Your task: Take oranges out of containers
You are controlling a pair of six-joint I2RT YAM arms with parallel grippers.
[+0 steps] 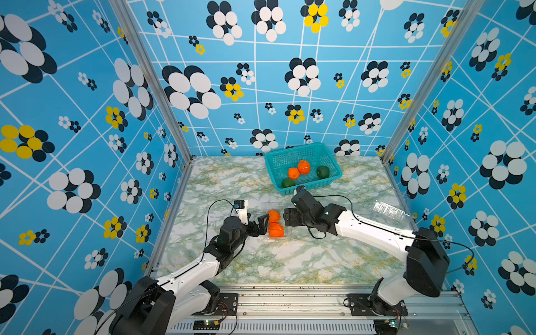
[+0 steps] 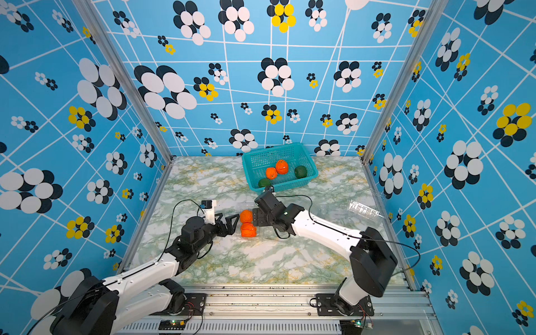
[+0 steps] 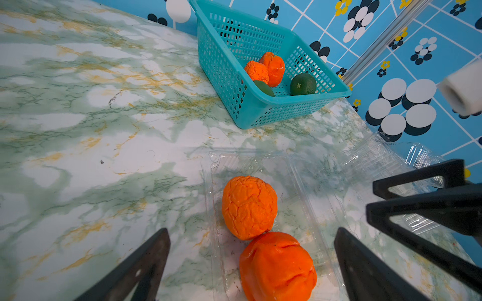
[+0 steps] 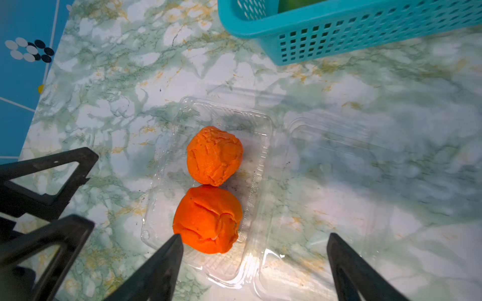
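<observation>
Two orange fruits, a far orange (image 4: 214, 155) and a larger near orange (image 4: 208, 219), lie touching in one half of a clear plastic container (image 4: 261, 165), seen in the right wrist view. The container's other half spreads flat to the right. My left gripper (image 1: 264, 224) stands open at the left side of the oranges. In the left wrist view its fingers (image 3: 145, 263) show with no object held. On the other side, my right gripper (image 1: 289, 217) is open and empty, close to the right of the oranges; its fingers (image 4: 346, 266) are at the bottom of the right wrist view.
A teal basket (image 1: 274, 177) at the back holds two more oranges (image 1: 303, 167) and two dark green fruits (image 1: 322, 172). Another clear container (image 1: 389, 210) lies empty at the right. The table's left and front areas are clear.
</observation>
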